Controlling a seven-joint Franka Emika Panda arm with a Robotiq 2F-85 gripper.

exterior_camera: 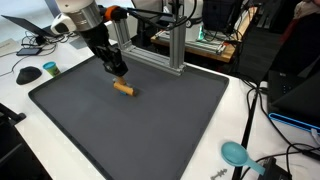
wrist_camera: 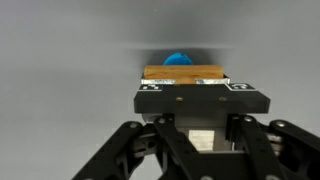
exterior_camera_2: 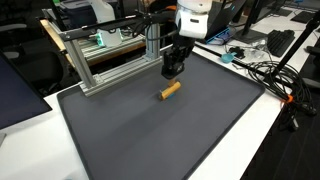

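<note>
An orange-brown piece [exterior_camera: 123, 89] is at the grey mat in exterior view 1, beneath my gripper [exterior_camera: 118, 75]. From the other side, exterior view 2 shows it as a short tilted bar [exterior_camera_2: 171, 90] just under the gripper [exterior_camera_2: 172, 74]. The wrist view has the wooden piece [wrist_camera: 183, 72] along the edge of the dark, marker-bearing gripper front. My fingers look shut on this piece, though the fingers hide much of the contact. Beyond it a small blue rounded part [wrist_camera: 178, 59] shows; whether it belongs to the piece, I cannot tell.
The dark grey mat [exterior_camera: 150, 125] is otherwise bare around the piece. A metal frame [exterior_camera: 150, 58] stands along its back edge. A green-blue cup [exterior_camera: 51, 68] and a dark rounded object [exterior_camera: 29, 75] lie off the mat at left. A turquoise item [exterior_camera: 240, 156] lies at front right.
</note>
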